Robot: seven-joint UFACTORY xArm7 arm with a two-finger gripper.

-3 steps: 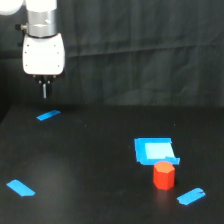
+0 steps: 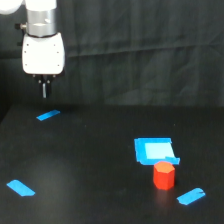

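In the camera view, my gripper (image 2: 44, 90) hangs at the upper left, above the back of the black table, with its fingers pointing down. The fingers look close together, but they are too small to tell whether they are open or shut. A red block (image 2: 164, 176) with an angular outline stands at the lower right of the table. Just behind it lies a white square framed in blue tape (image 2: 157, 150). My gripper is far to the left of both and well above the table.
Blue tape strips lie on the table: one at the back left (image 2: 48, 115), one at the front left (image 2: 20, 188) and one at the front right (image 2: 191, 197). A black curtain (image 2: 140, 55) hangs behind. The table's middle is clear.
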